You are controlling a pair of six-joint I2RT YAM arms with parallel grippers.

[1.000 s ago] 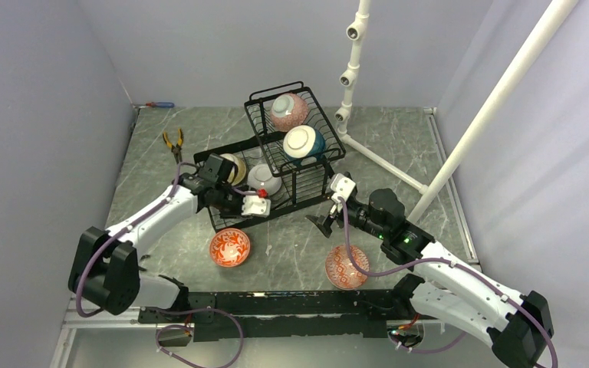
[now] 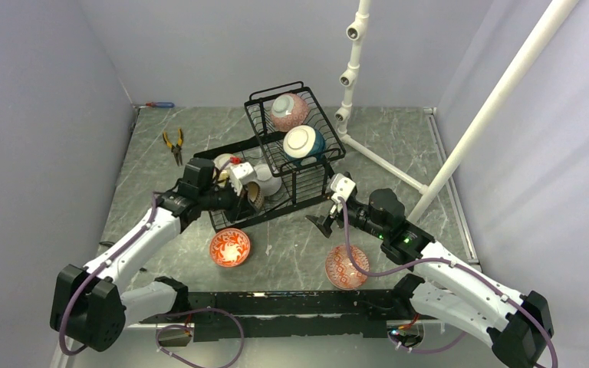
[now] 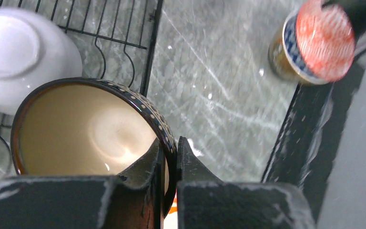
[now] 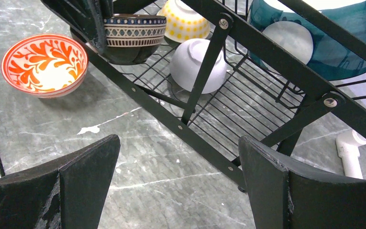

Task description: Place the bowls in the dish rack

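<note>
My left gripper is shut on the rim of a dark patterned bowl [image 4: 133,38] with a tan inside, held at the front left of the dish rack [image 4: 181,128]'s lower tier. A white bowl [image 3: 14,47] and a yellow-dotted bowl [image 4: 183,21] sit in that tier. A pink bowl [image 2: 295,115] and a teal bowl [image 2: 304,146] are on the upper tier. An orange bowl [image 2: 229,248] and a patterned bowl [image 2: 347,268] lie on the counter. My right gripper is open and empty, beside the rack's front right.
Pliers [image 2: 176,149] and a screwdriver [image 2: 160,104] lie at the back left. A white pipe frame [image 2: 383,163] runs along the right. The counter in front of the rack is clear between the two loose bowls.
My left arm has drawn back leftward and turned, carrying the dark bowl with it to a more tilted pose. The right arm has not moved.
</note>
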